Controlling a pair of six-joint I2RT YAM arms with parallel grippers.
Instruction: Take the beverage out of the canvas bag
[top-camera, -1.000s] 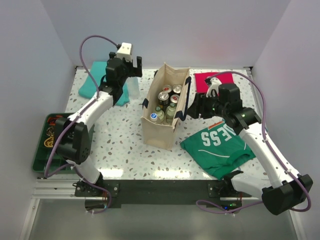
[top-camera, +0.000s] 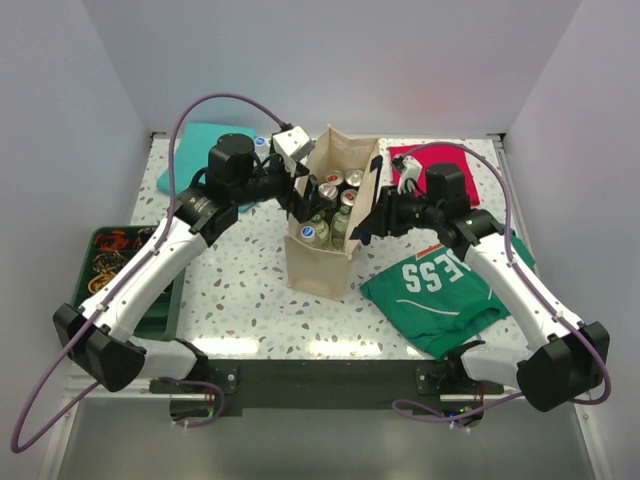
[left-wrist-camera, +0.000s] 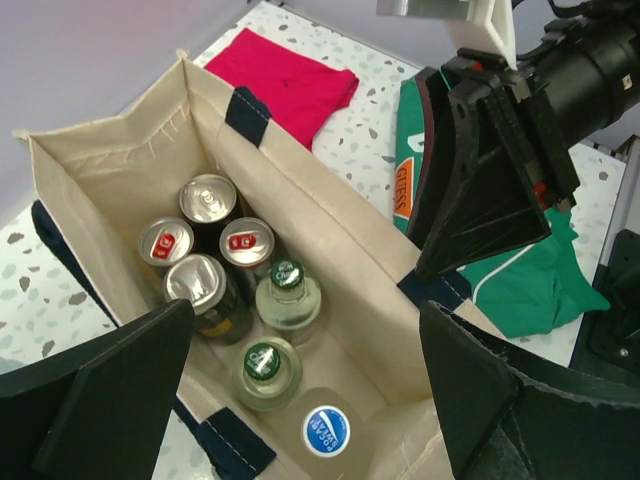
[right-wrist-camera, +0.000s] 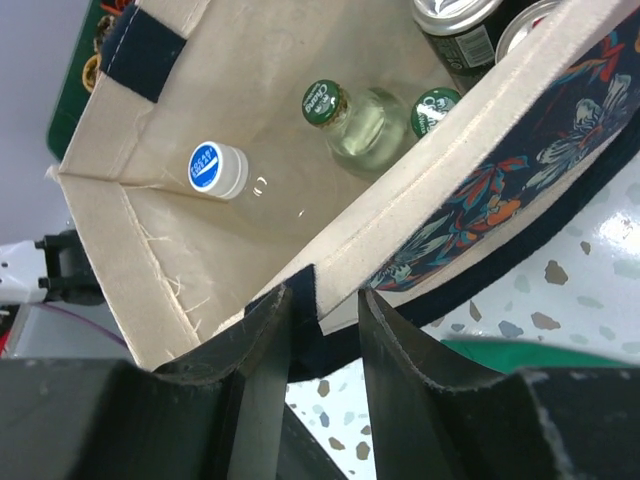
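Note:
The beige canvas bag (top-camera: 318, 272) stands open at mid-table, holding several cans (left-wrist-camera: 207, 198), two green-capped glass bottles (left-wrist-camera: 288, 305) and a clear bottle with a blue-and-white cap (left-wrist-camera: 326, 431). My left gripper is open over the bag's left side, its fingers spread wide above the drinks and nothing between them. At the right rim, my right gripper is shut on the bag's edge by the navy strap (right-wrist-camera: 303, 312). A bottle with a blue-and-white cap (top-camera: 261, 145) is outside the bag, partly hidden behind the left arm.
A green tray (top-camera: 84, 290) with coiled items lies at the left. A teal cloth (top-camera: 190, 150) is at the back left, a red cloth (top-camera: 440, 155) at the back right, and a green printed cloth (top-camera: 430, 300) at the right front. Speckled table (top-camera: 250, 300) shows bare in front.
My left gripper has swung from the bottle at the back left to above the bag. The right gripper has shifted slightly left onto the bag's right rim.

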